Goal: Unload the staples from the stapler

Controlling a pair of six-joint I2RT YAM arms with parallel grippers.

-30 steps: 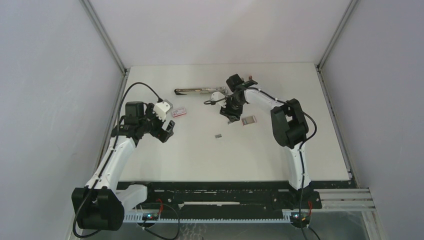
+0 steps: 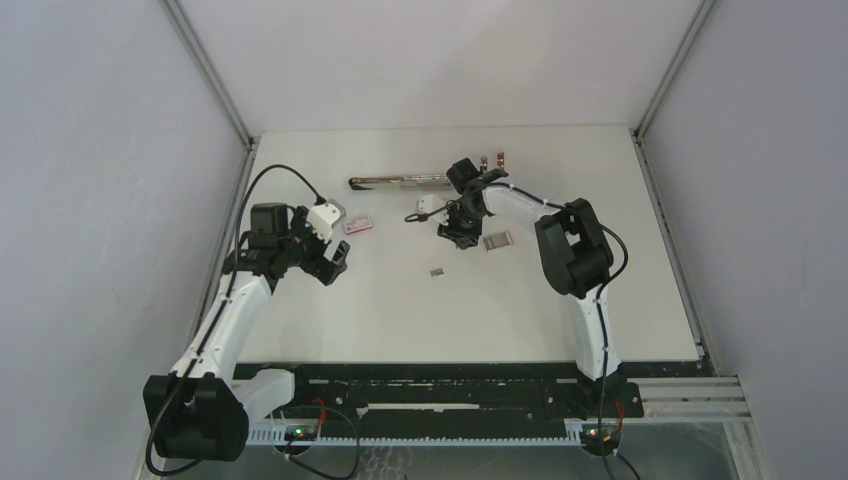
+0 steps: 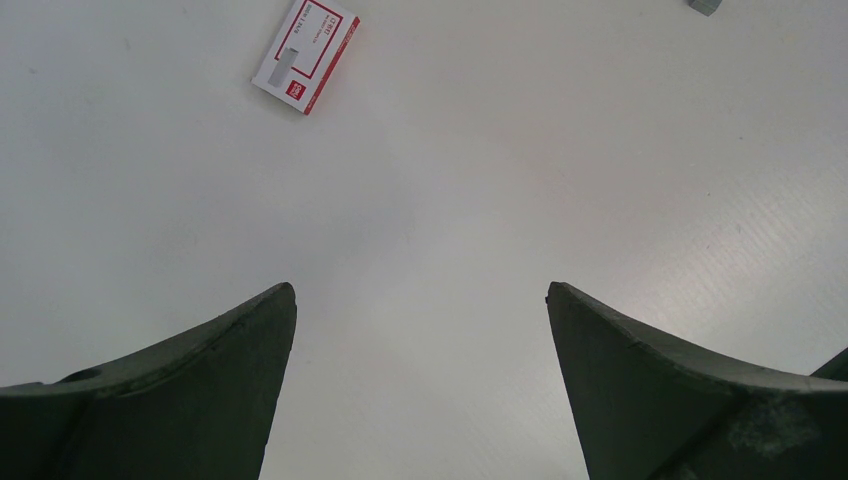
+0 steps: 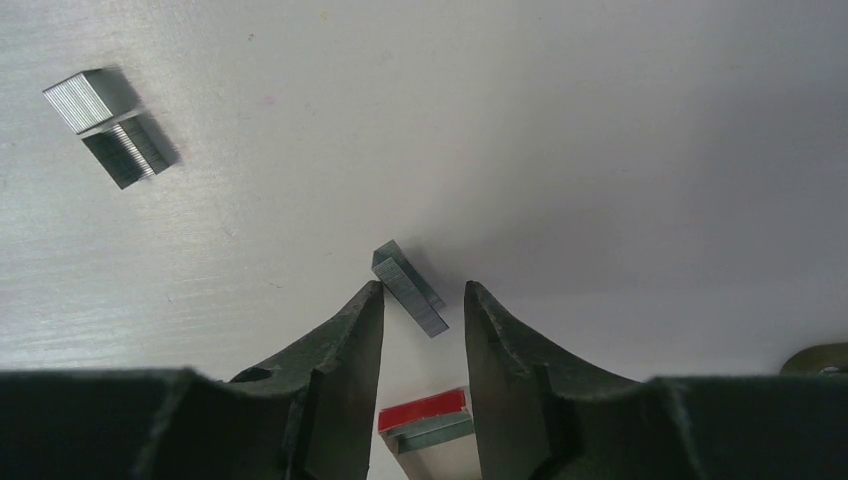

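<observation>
In the right wrist view, a short grey strip of staples (image 4: 412, 292) lies on the table between the fingertips of my right gripper. The fingers stand part open around it; the strip's upper end is close to the left finger, and whether they touch I cannot tell. From above, that gripper (image 2: 460, 238) hides the strip. The long metallic stapler (image 2: 400, 183) lies across the back of the table, its right part behind my right arm. My left gripper is open and empty over bare table.
Two small staple blocks (image 4: 90, 102) lie to the left in the right wrist view. A red-edged open box (image 4: 428, 410) is just below the strip. A white-and-red box (image 2: 358, 224) sits beside my left gripper. The table's front half is clear.
My right gripper has come slightly forward and down, covering the small strip that showed at its fingertips a second ago. The left arm has stayed still.
</observation>
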